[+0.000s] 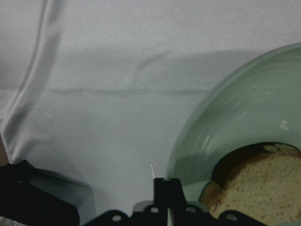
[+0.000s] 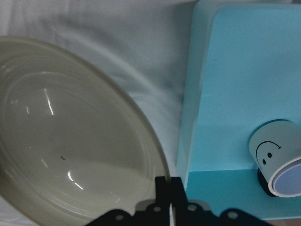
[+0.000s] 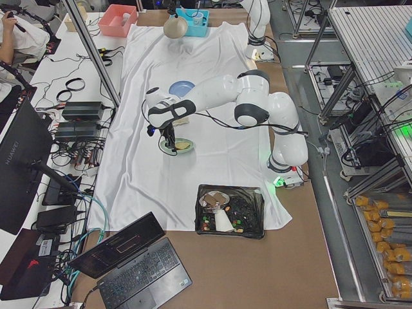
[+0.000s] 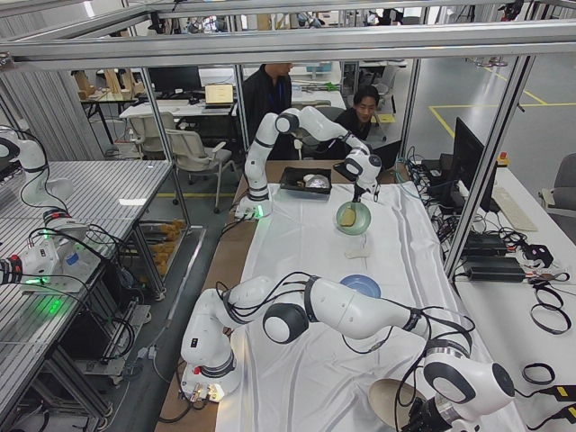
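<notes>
A green plate [image 3: 184,145] holding bread [image 1: 256,183] is tilted in the air above the cloth; my left gripper is shut on its rim, as the left wrist view shows. At the far end of the cloth, my right gripper is shut on the rim of a beige bowl [image 2: 75,127], beside a blue bin [image 2: 244,66] with a smiley mug [image 2: 270,150] standing upright in it. A blue plate [image 4: 360,285] lies between the two arms, near a small pale item [image 4: 356,255].
A black tray [image 3: 206,226] with assorted items and a laptop [image 3: 145,277] are at the near end. A monitor [image 3: 22,161] and cables line the side table. Much of the white cloth [image 3: 148,206] is clear.
</notes>
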